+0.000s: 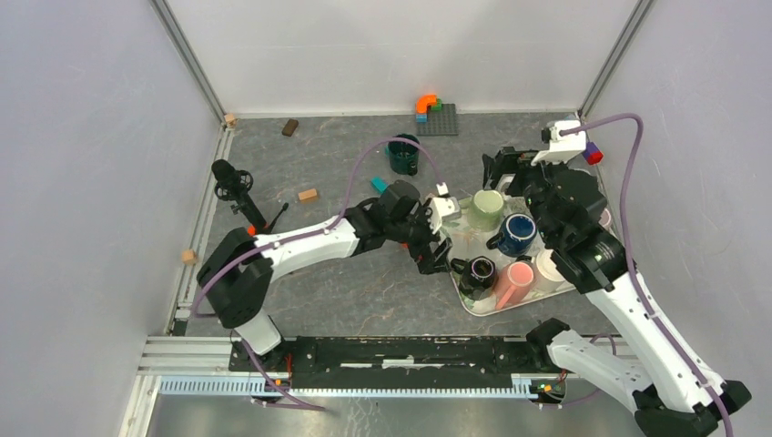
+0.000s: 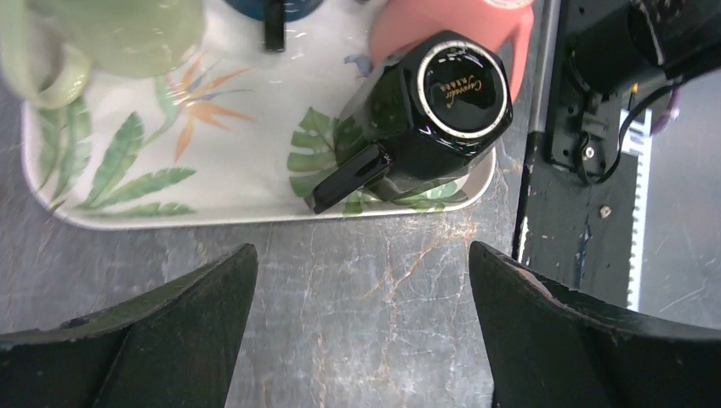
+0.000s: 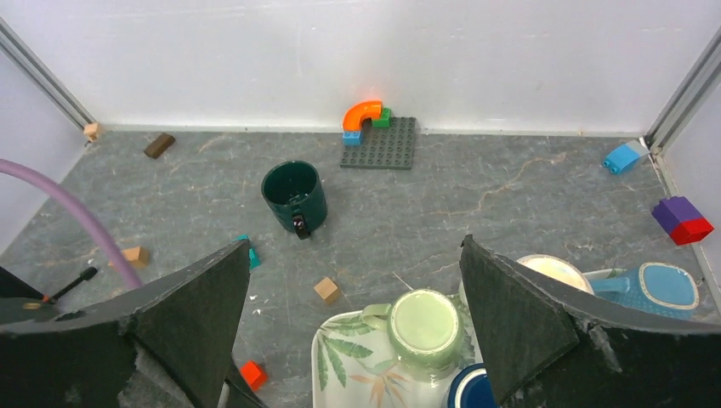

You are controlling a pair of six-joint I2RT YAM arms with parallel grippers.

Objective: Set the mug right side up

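A dark green mug (image 3: 293, 202) stands upright, opening up, at the back middle. On the tray (image 2: 102, 217) at right are upturned mugs: black (image 2: 417, 119), pink (image 1: 513, 282), blue (image 1: 516, 235) and pale green (image 3: 425, 327), among others. My left gripper (image 1: 437, 255) is open just left of the black mug, whose handle points toward it in the left wrist view; nothing is between its fingers. My right gripper (image 1: 496, 168) is open and empty, high over the tray's back part.
A grey brick plate (image 1: 438, 123) stands at the back, small blocks (image 1: 307, 195) lie scattered, and a black stand (image 1: 232, 187) is at left. The floor's left middle is mostly clear.
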